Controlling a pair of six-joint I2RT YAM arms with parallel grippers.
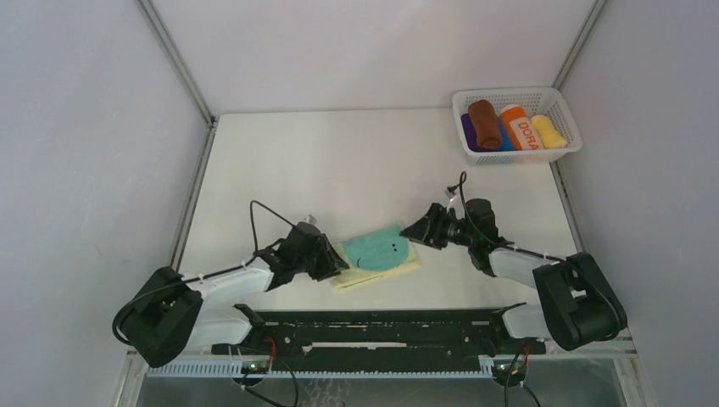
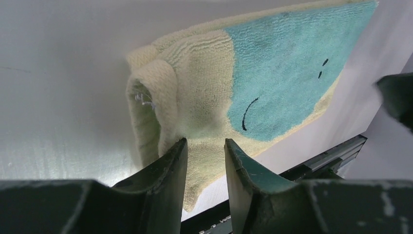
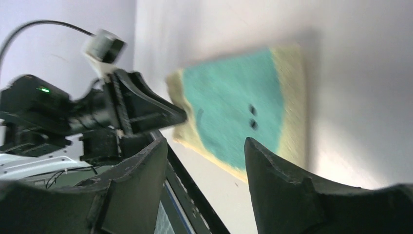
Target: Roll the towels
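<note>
A cream towel with a teal patch and a stitched dark smile lies folded flat near the table's front. At its left end my left gripper is shut on the towel. Between those fingers cream cloth shows in the left wrist view, with a raised, bent-over fold beside them. Off the towel's right end, my right gripper is open and close to the cloth. Bare table, the dark rail and the towel beyond show between its fingers; the cloth is blurred there.
At the back right corner stands a white basket holding several rolled towels, among them a brown roll and an orange-and-white roll. The table's back and left are otherwise clear. A dark rail runs along the front edge.
</note>
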